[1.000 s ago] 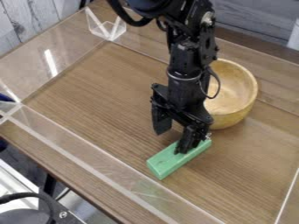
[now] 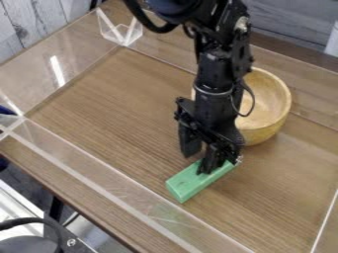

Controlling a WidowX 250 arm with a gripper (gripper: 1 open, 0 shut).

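A black robot arm reaches down from the top centre to the gripper (image 2: pixel 211 152), whose fingers are over and against the upper end of a green rectangular object (image 2: pixel 192 186) lying on the wooden table (image 2: pixel 93 119). Whether the fingers are closed on it cannot be told, as dark parts hide that end.
A tan round bowl (image 2: pixel 267 104) stands right behind the arm. A clear angular object (image 2: pixel 121 30) is at the back left. Black cables lie at the left edge and lower-left corner. The table's left and front right are clear.
The gripper has shifted slightly and sits more over the green object's upper end. The green object appears nearly in the same place.
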